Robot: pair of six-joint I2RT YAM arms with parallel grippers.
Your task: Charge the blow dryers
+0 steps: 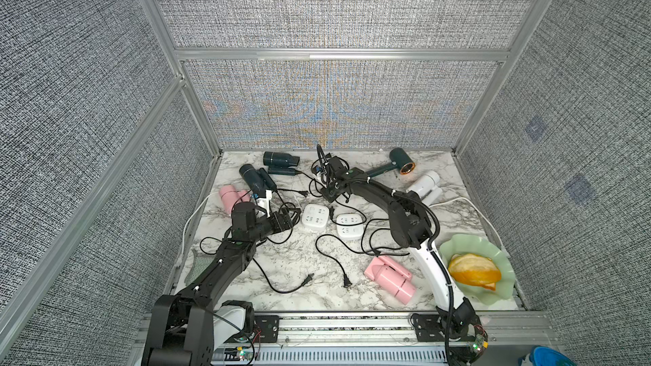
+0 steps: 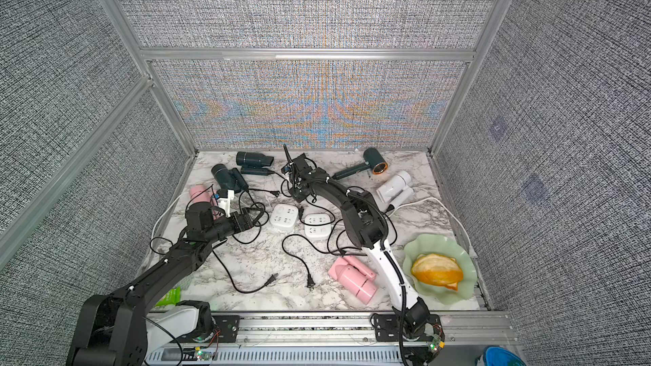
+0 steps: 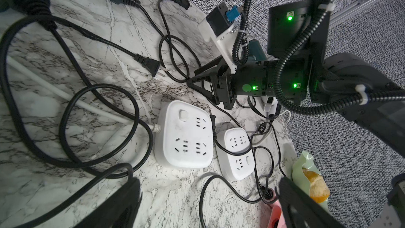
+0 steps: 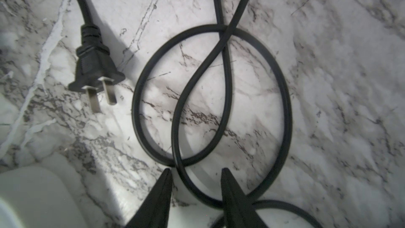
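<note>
Two white power strips [image 3: 183, 135] lie mid-table among black cords. Dark blow dryers [image 1: 252, 179] are at the back, a white one [image 1: 423, 185] at right, pink ones [image 1: 389, 278] at front and left. My left gripper hangs open over the cords left of the strips, nothing between its fingers. My right gripper points down just behind the left strip, part open, a looped cord beneath its fingertips. A two-pronged plug [image 4: 95, 69] lies beside that loop.
A green bowl [image 1: 505, 274] with orange items sits at front right. The front middle has some bare table, crossed by cords and plugs. Walls enclose the back and sides.
</note>
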